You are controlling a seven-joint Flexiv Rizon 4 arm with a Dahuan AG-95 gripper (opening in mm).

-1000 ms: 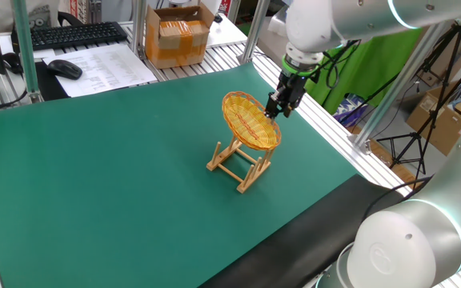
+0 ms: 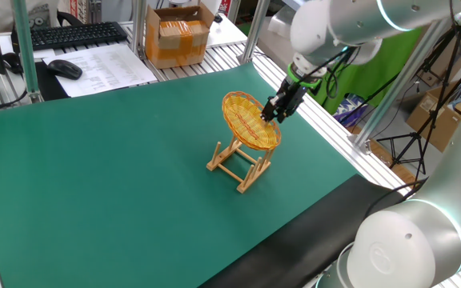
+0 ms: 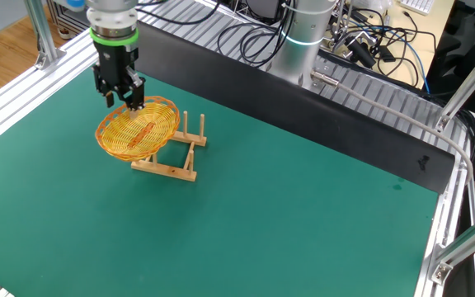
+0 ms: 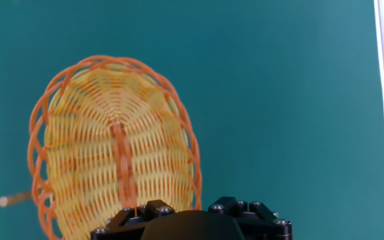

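Observation:
An oval yellow wicker basket [image 2: 251,122] with an orange rim leans tilted on a small wooden rack [image 2: 241,167]. In exterior view 2 the basket [image 3: 138,132] shows its hollow side, and the rack's pegs and base bar [image 3: 165,170] stick out at its right. My gripper [image 3: 123,101] is at the basket's upper rim, its fingers apart; I cannot tell whether they touch the rim. From the wrist, the basket [image 4: 115,143] fills the lower left, and the gripper stands open at the bottom edge with the basket's rim visible between its fingers.
The green table [image 2: 110,176] is bare around the rack, with wide free room on one side. A black strip [image 3: 303,107] runs along the robot's base side. A cardboard box [image 2: 176,38], a mouse [image 2: 65,70] and a keyboard [image 2: 70,34] lie beyond the table edge.
In exterior view 1 my gripper has shifted slightly left and over the basket's upper part, with the wrist tilting. The basket and rack have stayed where they were.

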